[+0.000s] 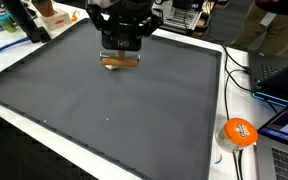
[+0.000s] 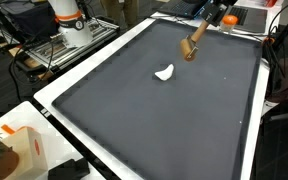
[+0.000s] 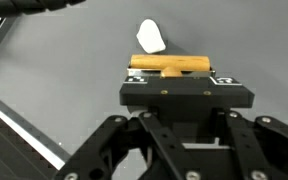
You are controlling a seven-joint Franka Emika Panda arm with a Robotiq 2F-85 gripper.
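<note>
A T-shaped wooden piece (image 1: pixel 120 62) with a rounded crossbar hangs below my gripper (image 1: pixel 121 48). The gripper is shut on its short stem, which shows above the bar (image 2: pixel 188 49) in exterior view 2. In the wrist view the crossbar (image 3: pixel 170 62) runs sideways just beyond the fingertips. A small white object (image 2: pixel 164 72) lies on the dark grey board (image 2: pixel 134 115), apart from the wooden piece. Seen from the wrist, this white object (image 3: pixel 150 36) is beyond the bar; in exterior view 1 the bar partly hides it.
The board is otherwise largely bare. An orange-topped white container (image 1: pixel 237 134) stands by its right edge, with cables and a laptop (image 1: pixel 274 80) further right. A cluttered area lies past the far left edge (image 1: pixel 14 30).
</note>
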